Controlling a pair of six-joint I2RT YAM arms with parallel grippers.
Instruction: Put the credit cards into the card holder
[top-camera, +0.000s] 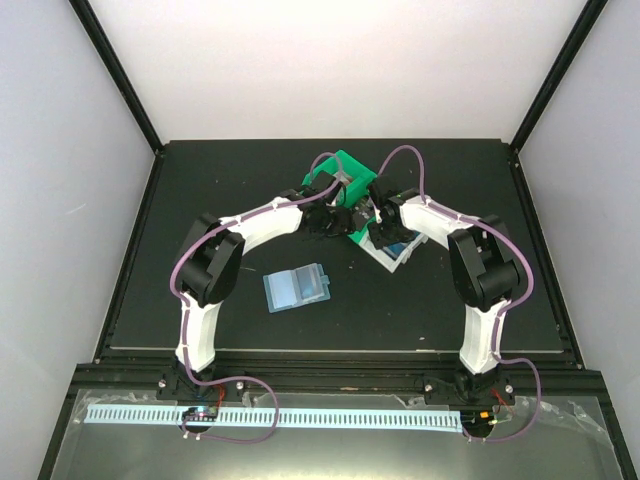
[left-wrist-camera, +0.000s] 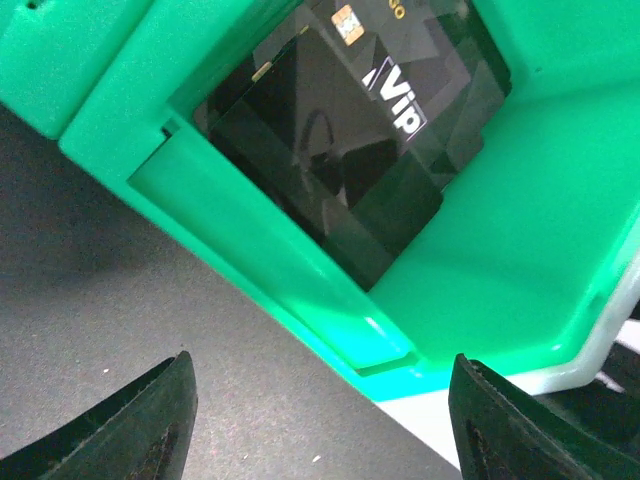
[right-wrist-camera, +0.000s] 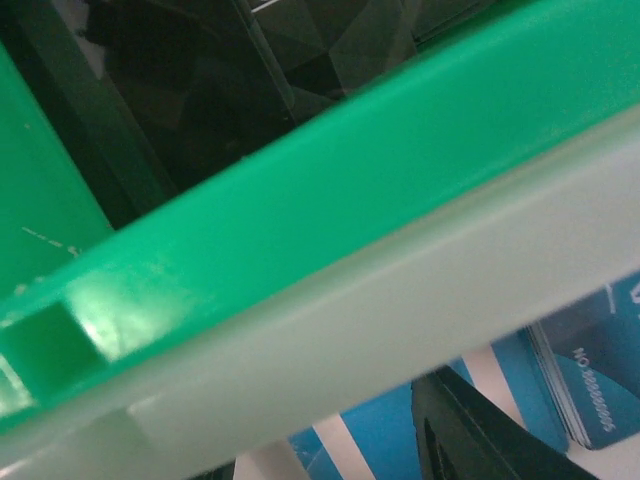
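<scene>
The card holder (top-camera: 297, 287), pale blue and see-through, lies open on the table in front of the left arm. Dark cards (left-wrist-camera: 330, 150), one marked "Vip", rest inside a green compartment of the tray. Blue cards with white stripes (right-wrist-camera: 385, 435) lie in the white compartment. My left gripper is open at the green tray's side wall, with no card between its fingers. Over the white compartment, my right gripper stands part open above the striped cards; one finger (right-wrist-camera: 450, 430) shows clearly, the other is mostly hidden behind the tray's rim.
The tray has green compartments (top-camera: 352, 164) at the back and a white one (top-camera: 384, 262) in front, and its wall (right-wrist-camera: 330, 290) crosses the right wrist view closely. Both grippers are close together there. The dark table (top-camera: 400, 320) is bare at front right.
</scene>
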